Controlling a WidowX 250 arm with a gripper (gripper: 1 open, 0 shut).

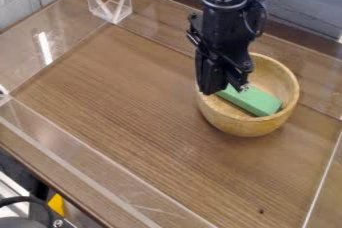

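The black robot arm comes down from the top of the camera view, its gripper (pixel 207 80) pointing down at the left rim of a wooden bowl (pixel 245 124). A green block (pixel 254 98) lies inside the bowl, just right of the fingers. The gripper looks shut, with nothing visible between its fingers. Whether the fingertips touch the bowl cannot be told.
The wooden table (pixel 114 117) is mostly clear to the left and front. A clear plastic holder (pixel 110 4) stands at the back left. A wall runs behind the table.
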